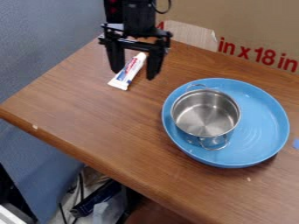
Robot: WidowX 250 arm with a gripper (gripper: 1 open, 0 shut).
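The black gripper (135, 63) hangs over the back left of the wooden table, its two fingers spread open, blurred, near a white toothpaste tube with red and blue print (124, 76) lying on the table. No held object shows between the fingers. A steel pot (205, 115) with wire handles stands on a blue plate (261, 119) at the right of the table.
The table's bare left and front area (117, 131) is clear. A cardboard box (257, 35) stands behind the table. A grey-blue surface and some clutter lie beyond the left edge.
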